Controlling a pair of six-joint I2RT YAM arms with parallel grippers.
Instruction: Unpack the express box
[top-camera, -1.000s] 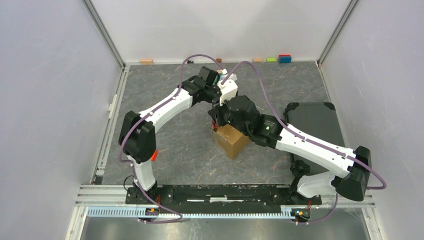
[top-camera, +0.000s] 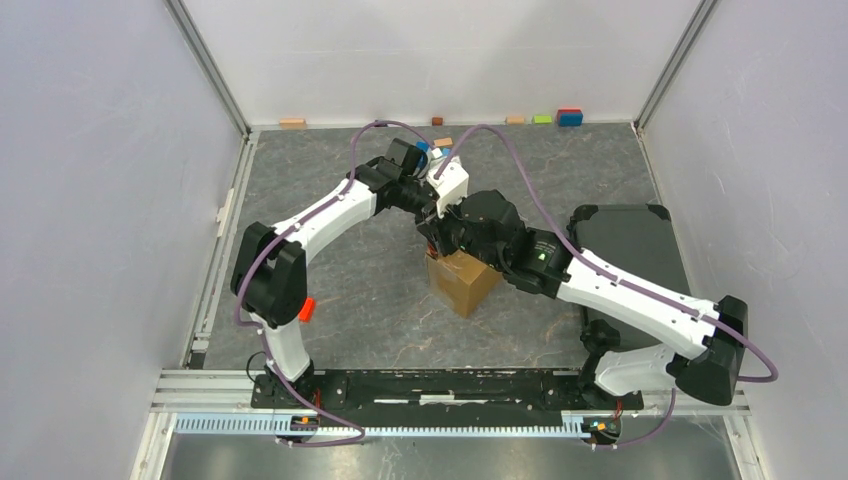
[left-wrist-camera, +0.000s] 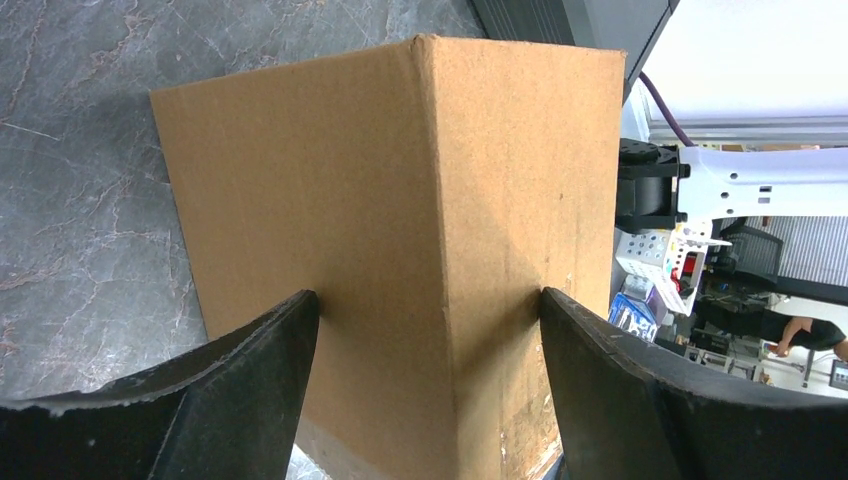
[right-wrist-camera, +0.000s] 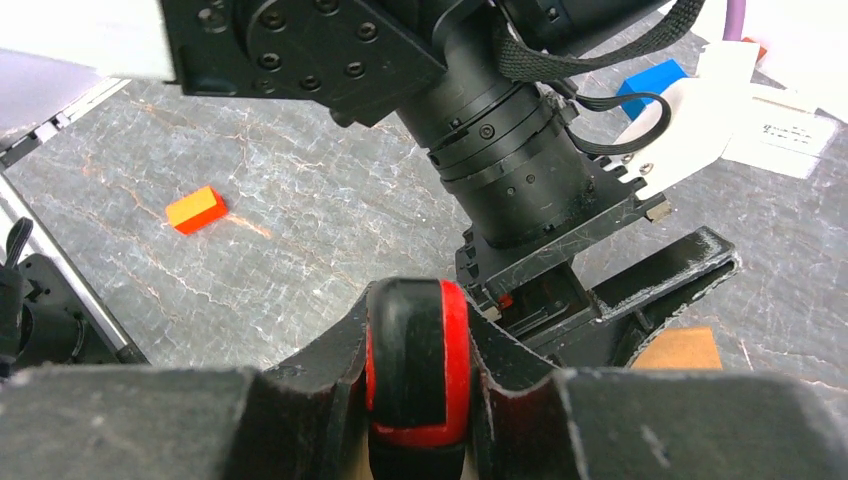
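Note:
The cardboard express box (top-camera: 460, 285) (left-wrist-camera: 370, 200) sits near the middle of the grey surface, beneath both arms. In the left wrist view my left gripper is open, its fingers at either side of the box's vertical corner. My right gripper is shut on a black-and-red object (right-wrist-camera: 420, 360) above the box; what it is exactly, I cannot tell. The top view hides both gripper tips behind the arms.
A dark case (top-camera: 630, 260) lies at the right. An orange block (top-camera: 307, 310) (right-wrist-camera: 196, 210) lies at the left, a blue block (right-wrist-camera: 650, 85) behind the arms. Small coloured blocks line the back edge. Floor space is clear left of the box.
The left arm has shifted slightly toward the front and left compared with a second ago. The right arm has moved very little; the box looks still.

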